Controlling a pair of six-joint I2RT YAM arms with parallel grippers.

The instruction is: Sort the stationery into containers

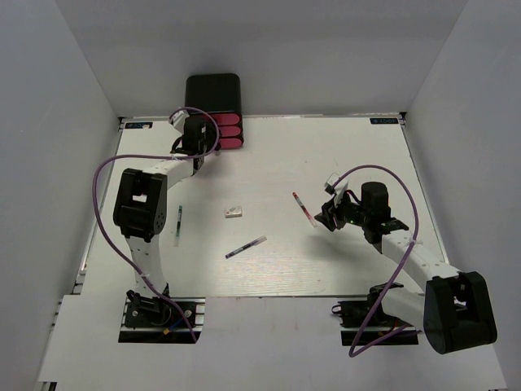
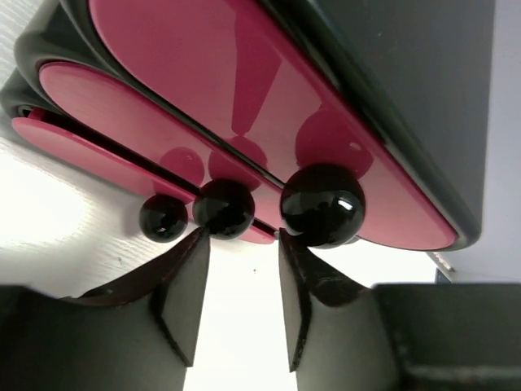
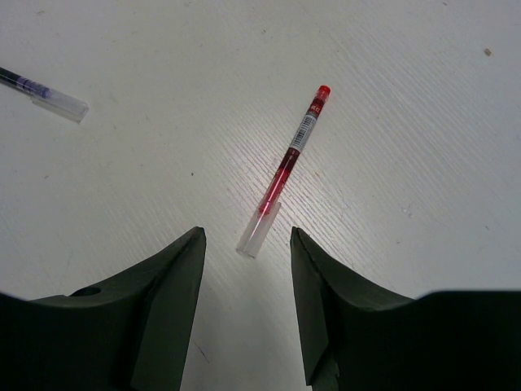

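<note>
A black cabinet with three dark-red drawer fronts stands at the back left, a round black knob on each. My left gripper is open close to the fronts, its fingertips near the middle knob and upper knob, gripping neither. A red pen lies right of centre; my right gripper stands over its clear-cap end with fingers apart and nothing held. Also on the table are a blue-labelled pen, a dark pen and a small whitish block.
The white table is bare at the back right. My left arm covers part of the left side, close to the dark pen. Grey walls enclose the back and sides.
</note>
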